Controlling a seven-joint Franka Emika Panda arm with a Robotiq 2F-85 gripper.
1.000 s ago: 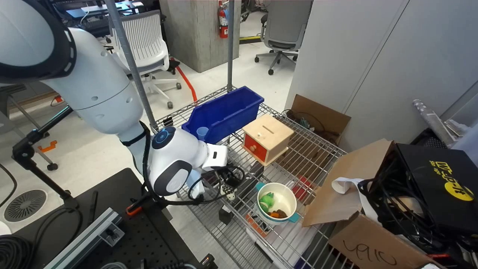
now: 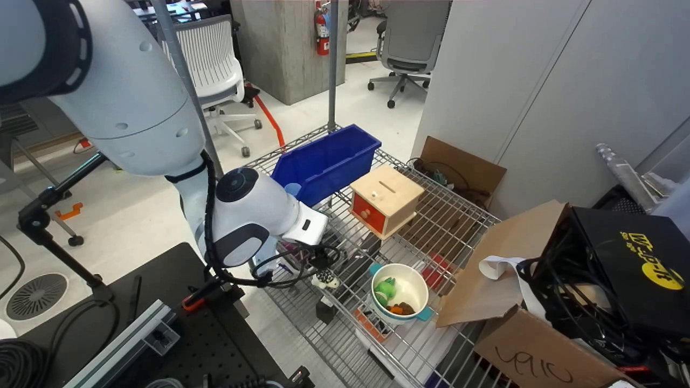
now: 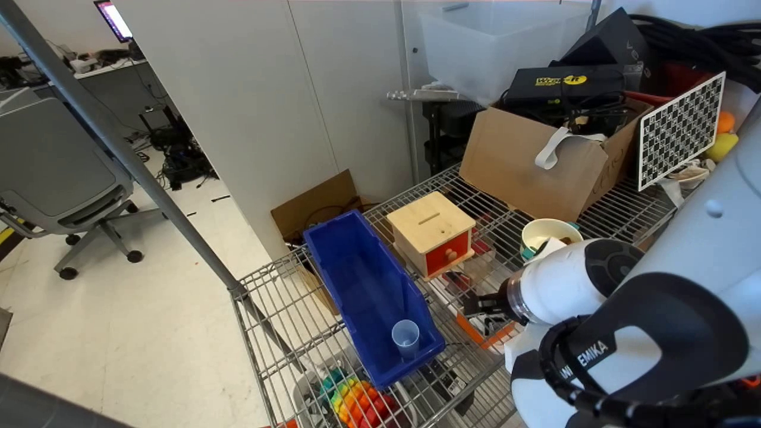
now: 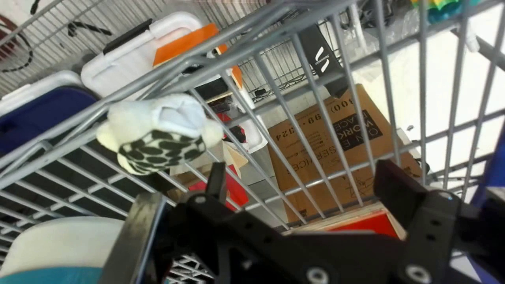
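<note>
My gripper is open over the wire shelf, with its two fingers [image 4: 217,181] wide apart and nothing between them. A small plush toy [image 4: 163,132], white with a black-spotted patch, lies on the shelf's edge rail, outside the fingers and beyond the left finger in the wrist view. In exterior view 1 the toy [image 2: 325,279] shows just below the hand. A cream and teal pot [image 2: 407,288] stands beside it, holding a green item and brown-orange pieces. The wooden box [image 2: 388,191] has a red drawer front.
At the shelf's far end sits a blue bin [image 3: 357,278] with a clear cup [image 3: 406,336] in it. An open cardboard box [image 2: 491,271] full of cables stands beyond the pot. Bare wire shelf [image 2: 443,223] shows between the wooden box and the cardboard box.
The arm has shifted slightly up and left in exterior view 1, covering more of the blue bin and its cup. More of the plush toy shows; the pot and wooden box are unmoved.
</note>
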